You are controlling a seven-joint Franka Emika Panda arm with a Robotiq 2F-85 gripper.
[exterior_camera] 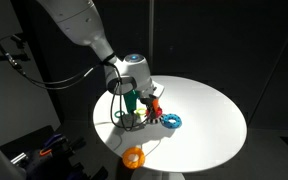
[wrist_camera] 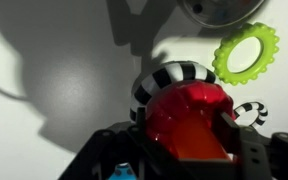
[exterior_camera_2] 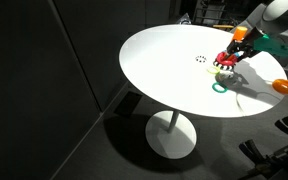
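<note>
In the wrist view my gripper is shut on a shiny red piece (wrist_camera: 189, 98), with an orange part showing between the dark fingers. A black-and-white striped ring (wrist_camera: 174, 73) shows around the far side of the red piece; whether it is attached to it cannot be told. In exterior view 2 the red piece (exterior_camera_2: 225, 61) is low over the white table or on it, beneath the gripper. In exterior view 1 the red piece (exterior_camera: 157, 109) shows at the right of the arm's wrist, which hides part of it.
A blue ring (exterior_camera: 171, 121) lies close to the right of the gripper. An orange ring (exterior_camera: 134, 157) lies near the front edge. A green toothed ring (wrist_camera: 246, 53), a small striped ring (wrist_camera: 251, 113) and a metal round thing (wrist_camera: 222, 8) are nearby. The table's right side is clear.
</note>
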